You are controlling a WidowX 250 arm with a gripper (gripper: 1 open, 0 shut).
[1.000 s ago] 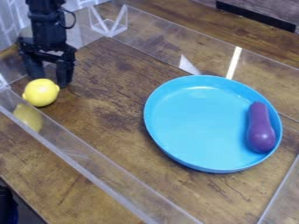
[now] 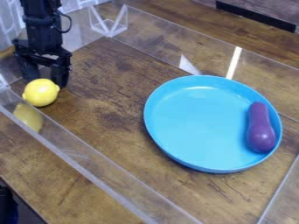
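A yellow lemon (image 2: 41,93) rests on the wooden floor at the left, beside a clear plastic wall. Just above it at the top left is my black gripper (image 2: 44,65), open, its fingers low over the floor behind the lemon. A blue round tray (image 2: 193,122) sits at the right, with a purple eggplant (image 2: 260,127) lying on its right side.
Clear plastic walls (image 2: 117,179) border the area along the bottom left, top and right. The wooden floor (image 2: 105,96) between the lemon and the tray is free.
My gripper has shifted slightly to the left and down behind the lemon. The tray and eggplant have not moved.
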